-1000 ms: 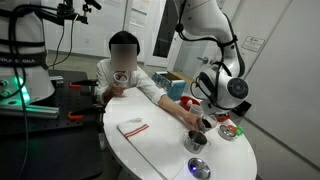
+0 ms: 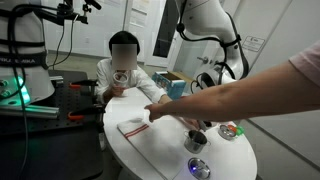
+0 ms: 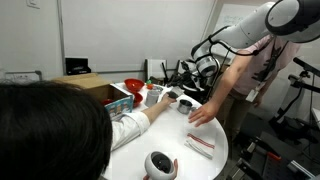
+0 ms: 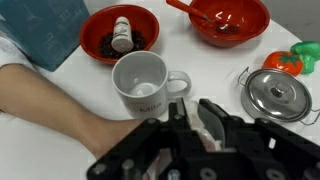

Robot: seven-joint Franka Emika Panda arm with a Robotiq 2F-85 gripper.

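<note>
My gripper is at the bottom middle of the wrist view, its dark fingers shut on a pale, wrinkled-looking object (image 4: 205, 132). What that object is cannot be told. A person's forearm (image 4: 65, 110) comes in from the left, and the hand lies under or against my gripper, mostly hidden by it. Just beyond my fingers stands a white mug (image 4: 140, 85) with dark lettering, its handle toward the right. In exterior view 1 my gripper is hidden behind a second person's outstretched arm (image 2: 245, 98).
Behind the mug are a red bowl (image 4: 92, 35) of dark pieces with a small jar, and another red bowl (image 4: 228, 24). A metal lidded pot (image 4: 277, 93) and toy vegetables (image 4: 284, 62) stand right. Nearer the front lie an open pot (image 2: 195, 144) and a striped cloth (image 2: 132, 127).
The second person's arm has come in from the right across exterior view 1, now covering much of the work area. The seated person's arm stays stretched toward my gripper.
</note>
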